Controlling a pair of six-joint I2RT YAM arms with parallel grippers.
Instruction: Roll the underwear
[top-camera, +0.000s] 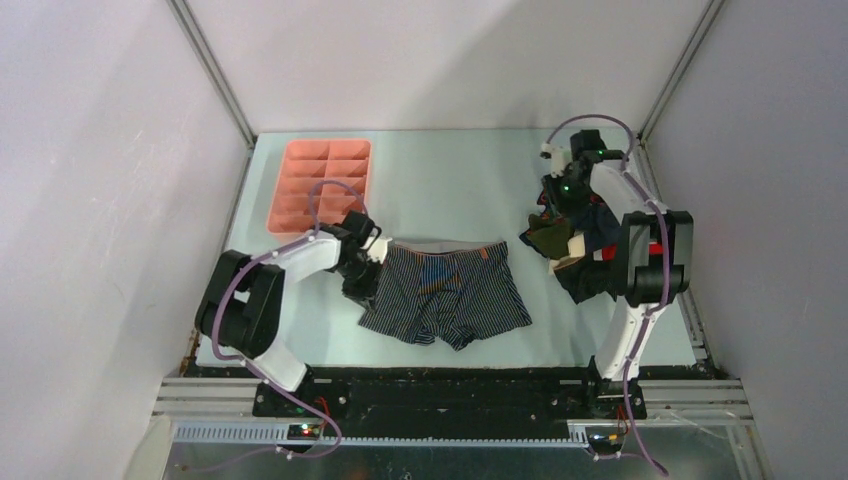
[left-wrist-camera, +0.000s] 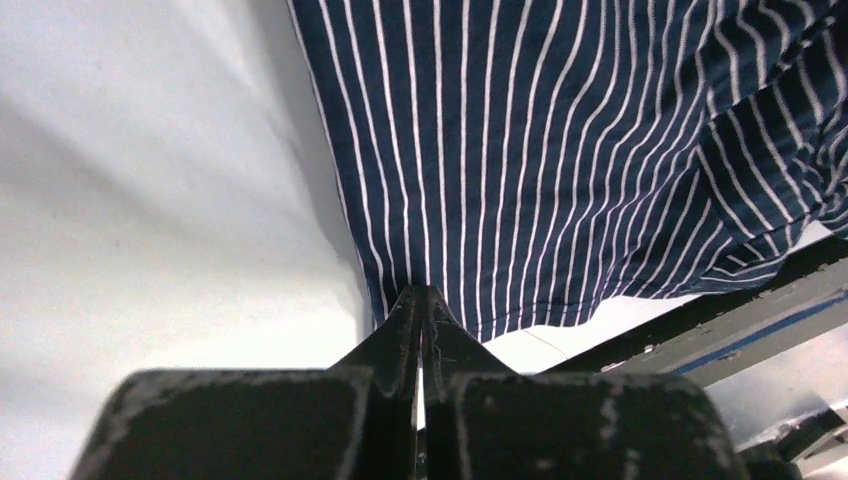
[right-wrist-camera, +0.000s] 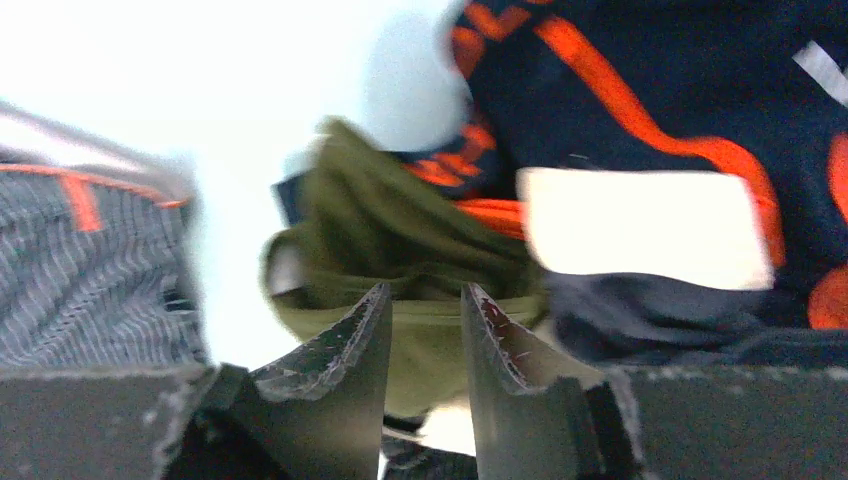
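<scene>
Dark, white-striped underwear (top-camera: 450, 295) lies spread flat on the table, waistband toward the back and legs toward the front. My left gripper (top-camera: 368, 306) is over its left edge. Close up, the left wrist view has the striped leg (left-wrist-camera: 480, 200) just beyond the gripper; its fingers are pressed together, nothing visible between them. Above the pile of other garments at the right is my right gripper (top-camera: 554, 197). In the right wrist view this gripper has its fingertips parted, with olive cloth (right-wrist-camera: 430, 330) seen beyond the gap.
At the right lies a mixed clothing pile (top-camera: 580, 275), including a dark garment with orange trim (right-wrist-camera: 640, 90) and a pale patch (right-wrist-camera: 645, 228). An orange compartment tray (top-camera: 300, 150) stands at the back left. Bare table (top-camera: 450, 180) stretches between tray and pile.
</scene>
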